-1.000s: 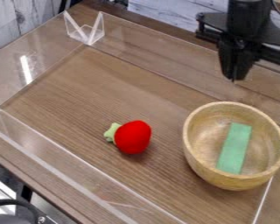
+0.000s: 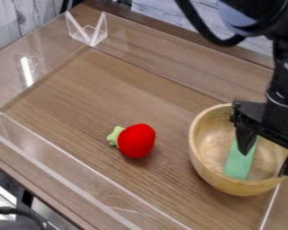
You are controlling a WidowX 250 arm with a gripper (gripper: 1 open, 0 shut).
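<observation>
The black gripper (image 2: pixel 263 135) reaches down from the right edge, its fingertips over and inside the rim of the yellow bowl (image 2: pixel 211 162) at the lower right. A green oblong object (image 2: pixel 239 167) lies in the bowl, just below the fingers. Whether the fingers touch it or how far apart they stand is hard to tell. A red round object with a small green part (image 2: pixel 137 140) lies left of the bowl.
The wooden table (image 2: pixel 86 108) has clear room at the left and back. A clear plastic holder (image 2: pixel 89 29) stands at the back left. A black cable or part shows at the lower left edge.
The gripper has come down from the back right into the bowl, now partly covering it. The bowl, green object and red object stay in place.
</observation>
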